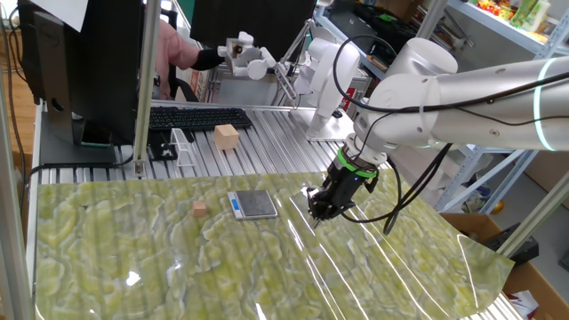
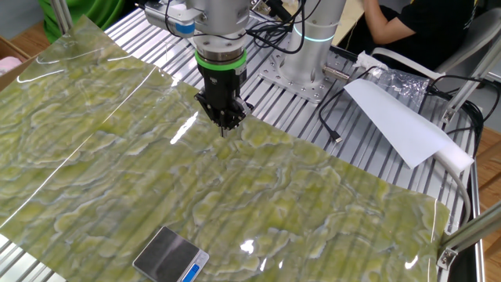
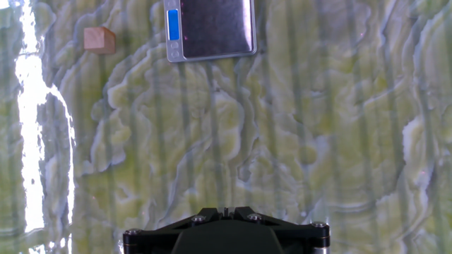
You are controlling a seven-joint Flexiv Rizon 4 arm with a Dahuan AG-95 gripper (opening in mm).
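Observation:
A small wooden cube [image 1: 199, 209] lies on the green marbled sheet, left of a flat scale [image 1: 254, 204] with a dark plate and a blue display. The wrist view has the cube [image 3: 99, 40] at upper left and the scale [image 3: 217, 27] at the top, cut off by the frame edge. My gripper [image 1: 316, 219] hangs above the sheet to the right of the scale, pointing down. Its fingertips meet at the bottom centre of the wrist view, with nothing seen between them. In the second exterior view only the scale [image 2: 170, 254] shows, far from the gripper [image 2: 223, 131].
Behind the sheet, a larger wooden block [image 1: 226, 137], a white stand [image 1: 183, 148] and a keyboard [image 1: 200, 118] sit on the slatted table. A white sheet [image 2: 403, 121] and loose cables lie near the arm's base. Most of the green sheet [image 2: 258, 188] is bare.

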